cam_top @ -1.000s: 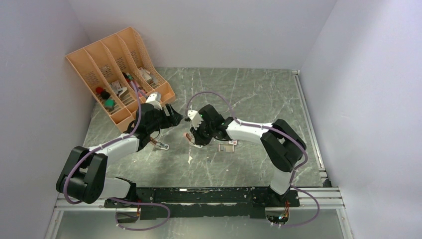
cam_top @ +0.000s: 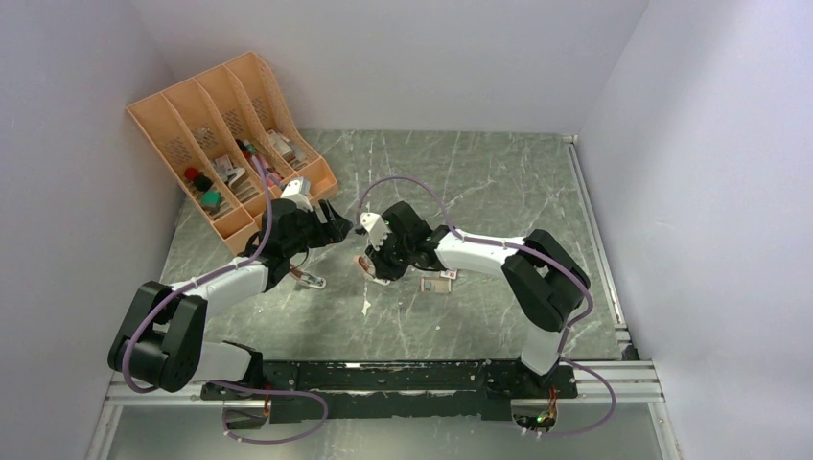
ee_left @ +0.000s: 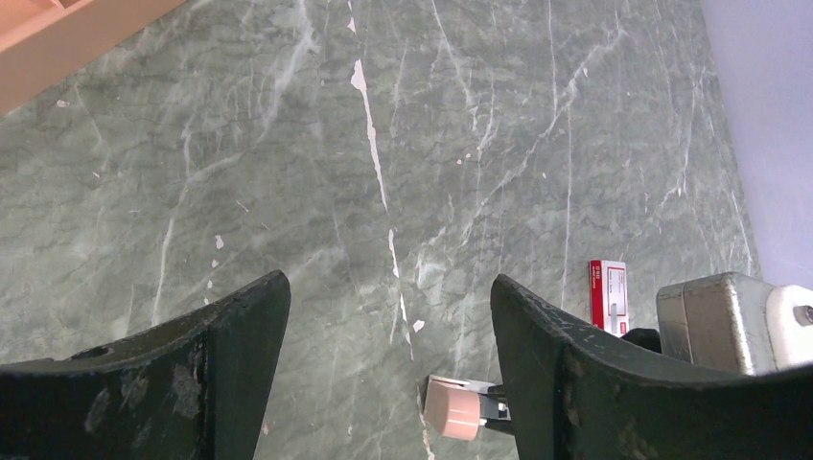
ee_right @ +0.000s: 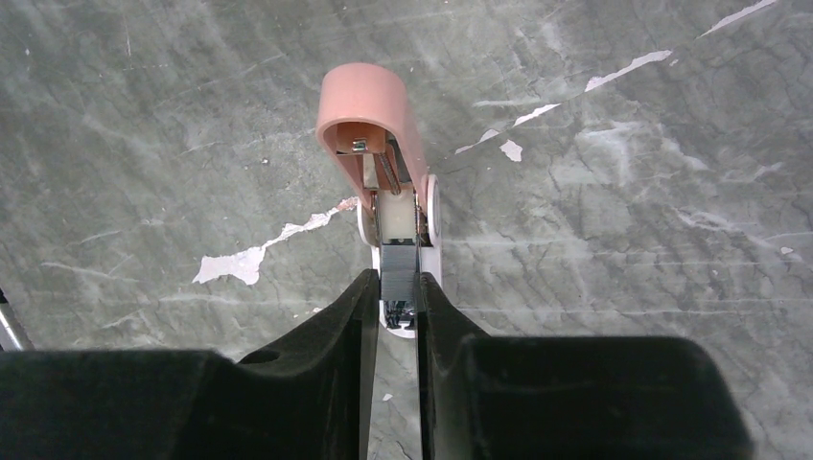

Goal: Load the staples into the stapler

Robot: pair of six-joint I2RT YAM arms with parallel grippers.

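In the right wrist view a pink and white stapler [ee_right: 362, 96] stands with its top raised. A grey strip of staples [ee_right: 399, 273] lies along its channel near the front end. The tips of my right gripper are close together on either side of that strip, over the channel; whether they press on it cannot be told. My left gripper is open with nothing between its fingers, above bare table. From there the pink top of the stapler shows low in the view, partly behind the right finger [ee_left: 537, 335].
A second stapler [cam_top: 307, 278] lies below the left arm. The wooden organizer [cam_top: 331, 182] holds several items at the back left. A flat box [cam_top: 435, 286] and a red and white box [ee_left: 609, 295] lie to the right of the open stapler. The back right of the table is clear.
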